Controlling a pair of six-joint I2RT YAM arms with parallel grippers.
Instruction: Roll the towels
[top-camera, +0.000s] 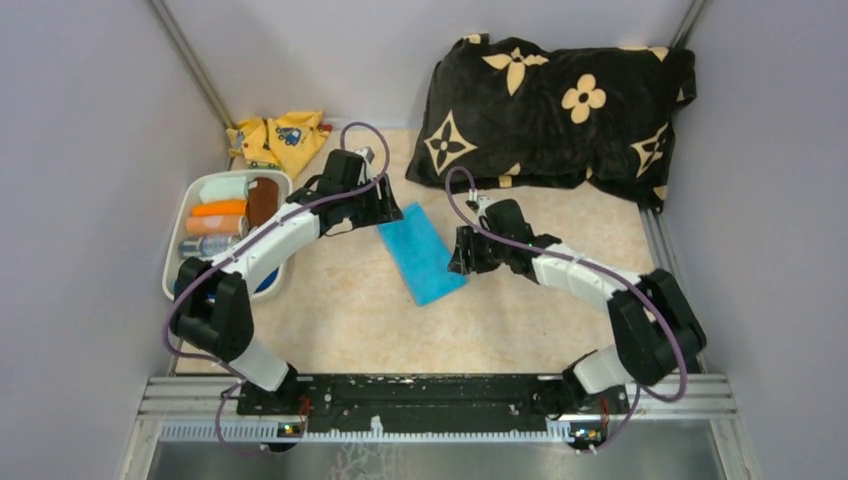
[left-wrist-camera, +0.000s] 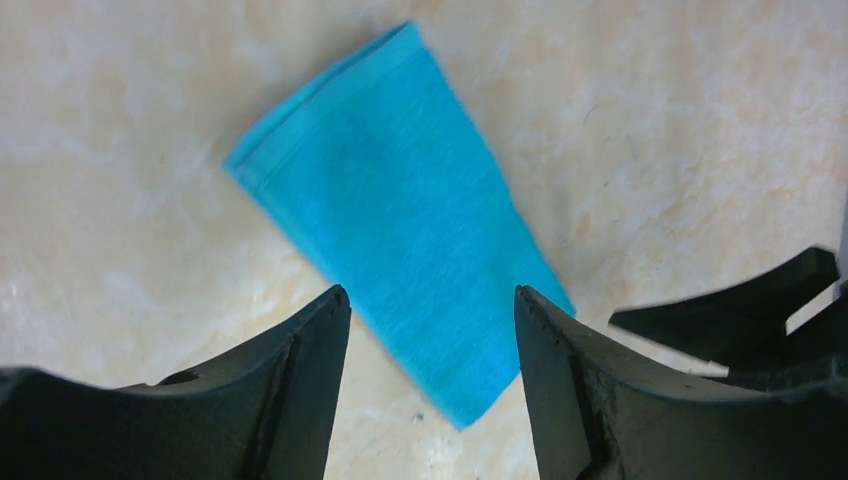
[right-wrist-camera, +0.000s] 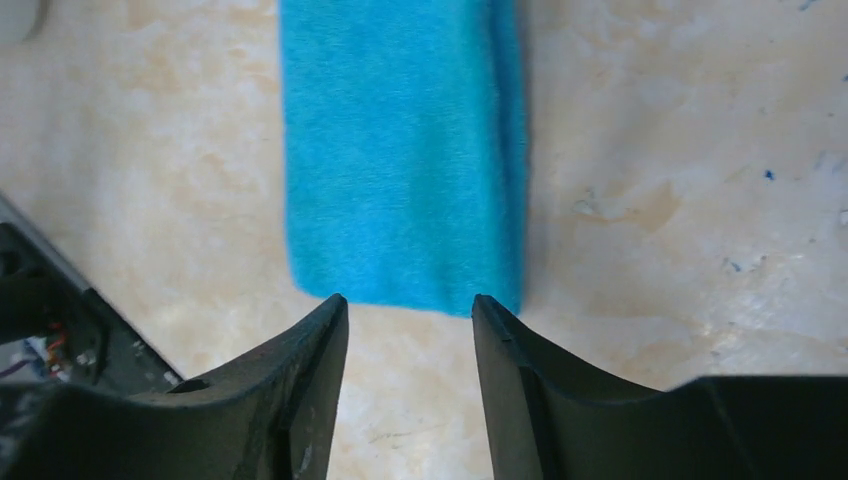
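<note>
The blue towel (top-camera: 420, 254) lies flat on the table, folded into a slanted rectangle. A folded edge shows along its upper end in the left wrist view and along its right side in the right wrist view. Over the towel's upper left end is my left gripper (top-camera: 388, 212), its fingers spread with nothing between them. My right gripper (top-camera: 460, 254) is by the lower right side of the towel, also open and empty. In its own view the towel (right-wrist-camera: 400, 170) reaches down almost to the fingertips (right-wrist-camera: 338, 305).
At the left a white bin (top-camera: 183, 230) holds several rolled towels. A yellow cloth (top-camera: 290, 142) lies behind it, and a large black patterned blanket (top-camera: 560, 110) fills the back. The front of the table is bare.
</note>
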